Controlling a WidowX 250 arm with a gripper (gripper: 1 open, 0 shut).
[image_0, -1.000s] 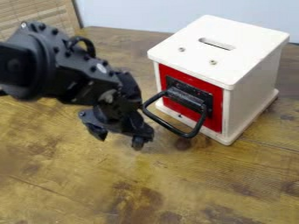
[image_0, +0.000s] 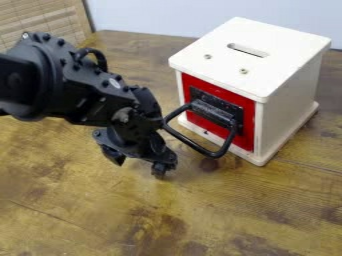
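A white wooden box (image_0: 274, 60) with a red front panel (image_0: 201, 85) stands at the right of the camera view, a slot in its top. A black looped handle (image_0: 205, 145) sticks out from the red front. My black gripper (image_0: 142, 165) is low over the table, left of the handle and a little below it, open, with nothing seen between its fingers.
The wooden table (image_0: 214, 220) is clear in front of the box and gripper. A tan slatted panel (image_0: 19, 75) is at the back left, behind the arm.
The arm and gripper have shifted only slightly over the last second. The box and handle look unchanged.
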